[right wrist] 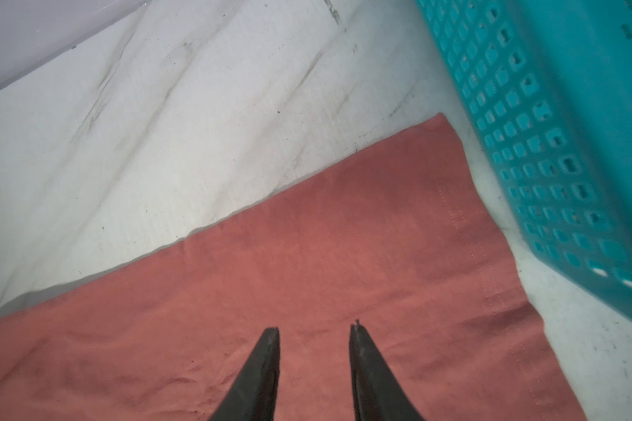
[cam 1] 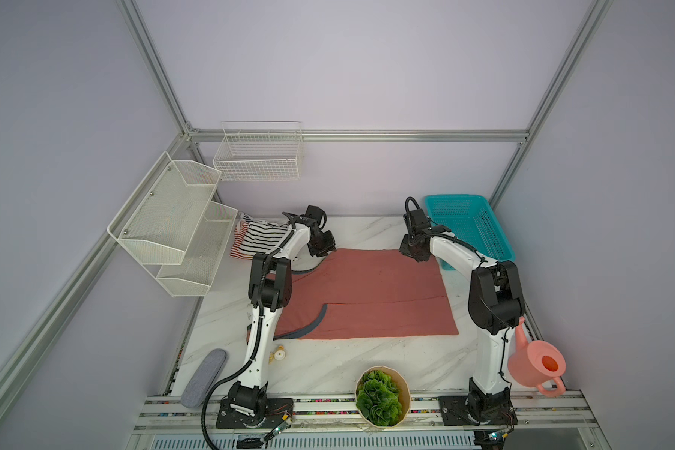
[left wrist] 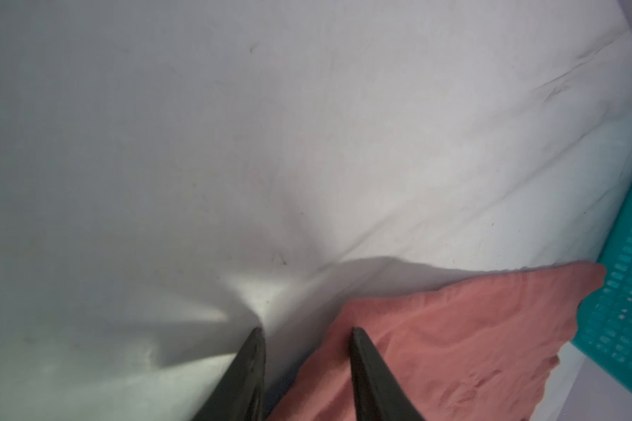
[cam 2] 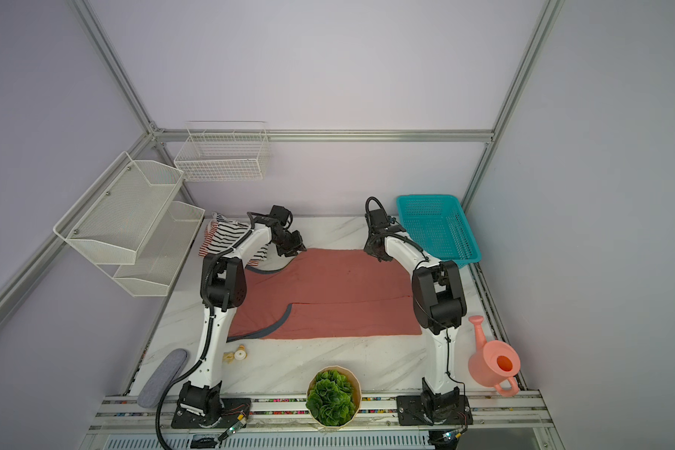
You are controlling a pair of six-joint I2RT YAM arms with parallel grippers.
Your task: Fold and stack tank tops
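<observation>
A rust-red tank top (cam 1: 375, 281) with dark trim lies spread on the marble table, a horizontal fold line across it. At its upper left edge my left gripper is low, fingers apart on either side of the cloth's rim, close to it. Over the upper right part my right gripper hangs with fingers apart and nothing between them, the cloth's corner ahead of it. A striped garment (cam 1: 258, 236) lies at the back left, partly behind my left arm.
A teal basket (cam 1: 468, 228) stands beside the cloth at back right. Wire shelves (cam 1: 172, 217) hang on the left. A plant pot (cam 1: 382, 397) is at the front, a pink watering can (cam 1: 536, 363) front right, a grey pad (cam 1: 202, 375) front left.
</observation>
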